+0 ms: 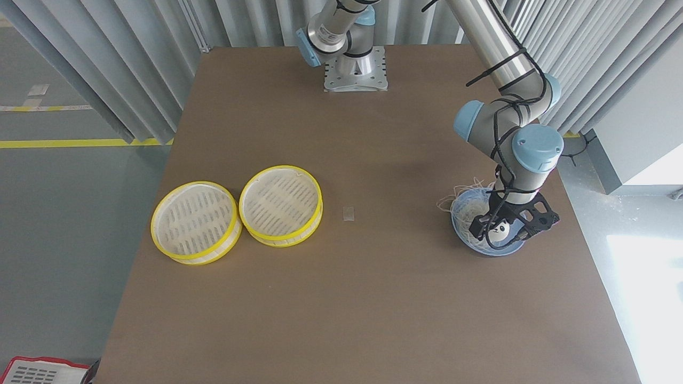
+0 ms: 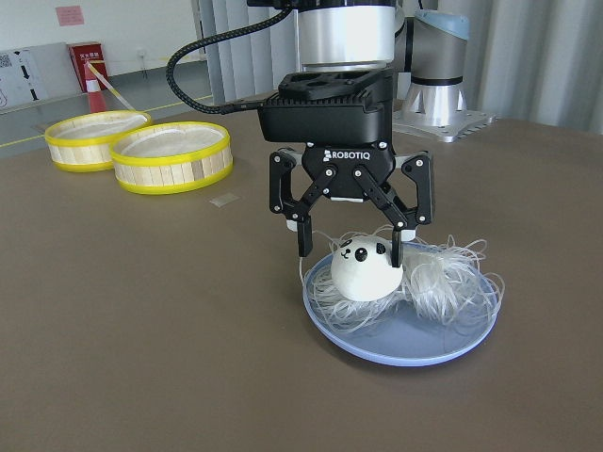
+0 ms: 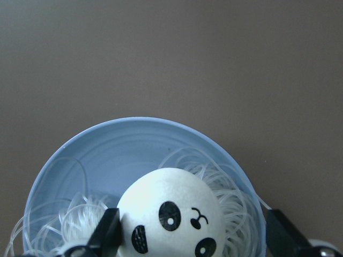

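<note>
A blue plate holds white stringy strands and a white ball with a panda face. My gripper is over the plate, open, with its black fingers on either side of the panda ball. In the wrist view the left finger is at the ball's edge and the right finger stands apart from it. In the front view the arm partly hides the plate and ball.
Two yellow-rimmed steamer baskets stand side by side on the left of the brown table. My arm's mount is at the back. The middle and front of the table are clear.
</note>
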